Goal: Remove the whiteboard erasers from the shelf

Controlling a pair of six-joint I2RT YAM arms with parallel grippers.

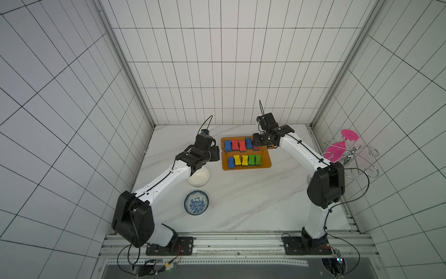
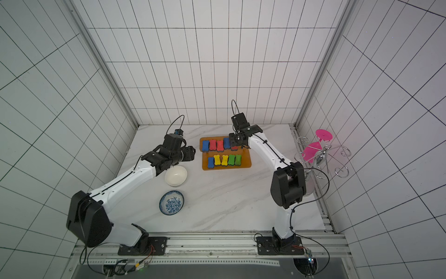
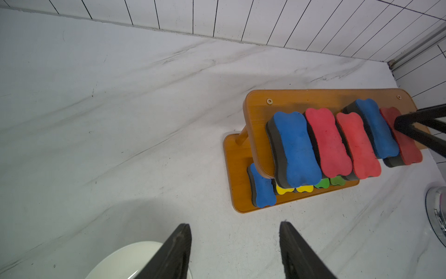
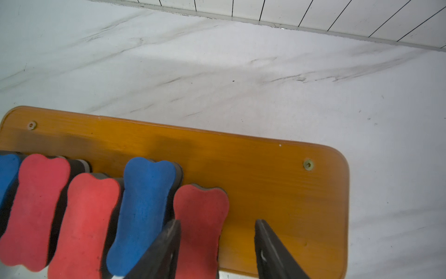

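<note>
The two-tier wooden shelf (image 3: pixel 260 102) carries blue and red erasers on its upper board, including a blue eraser (image 3: pixel 297 148) at the left end and a red eraser (image 4: pixel 199 223) at the right end. Blue, yellow and green erasers (image 1: pixel 251 160) fill the lower board. My left gripper is left of and in front of the shelf, open, nothing between its fingers. My right gripper hangs open over the right-end red eraser, one fingertip to each side of it in the right wrist view; contact cannot be told.
A white bowl (image 1: pixel 198 177) and a blue-patterned bowl (image 1: pixel 196 203) sit on the left of the table. A metal stand (image 2: pixel 320 153) with pink pieces is at the right. The front middle of the table (image 1: pixel 246 200) is clear.
</note>
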